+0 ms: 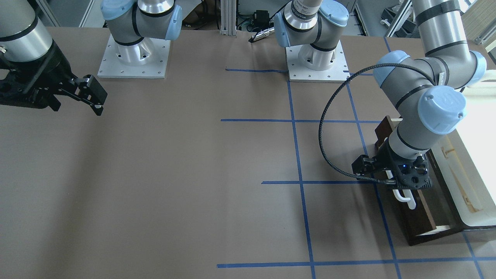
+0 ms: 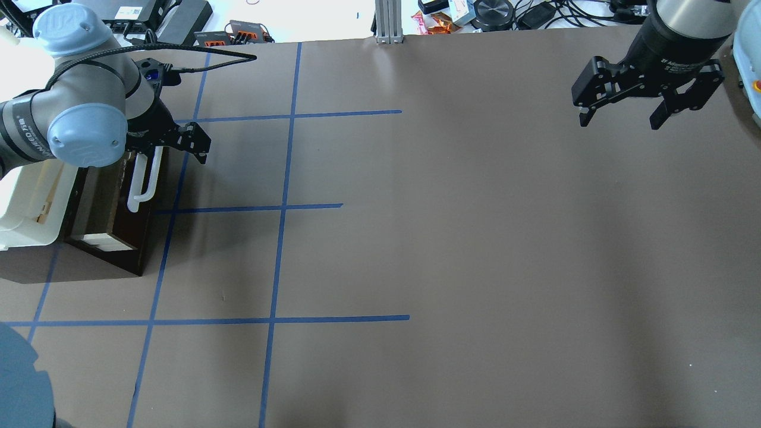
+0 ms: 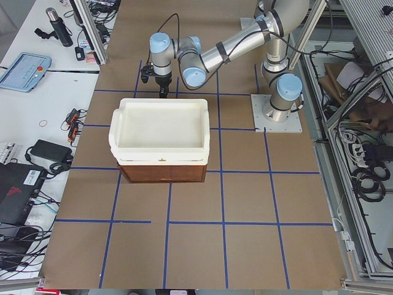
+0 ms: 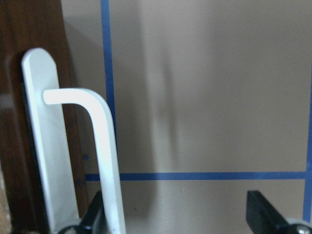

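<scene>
A dark wooden box point(image 1: 416, 216) with a cream lid or tray point(image 3: 159, 129) on top stands on the taped table. Its white handle point(image 4: 105, 146) is on the side face. My gripper is down at that handle, with its fingertips standing apart at the bottom of the wrist view; the left finger overlaps the lower part of the handle, the right is over bare table. In the front and top views the gripper body hides part of the handle.
Other arms stand at the table's edges, including a black gripper point(image 2: 620, 114) at the top view's right. The taped table middle point(image 2: 428, 235) is clear.
</scene>
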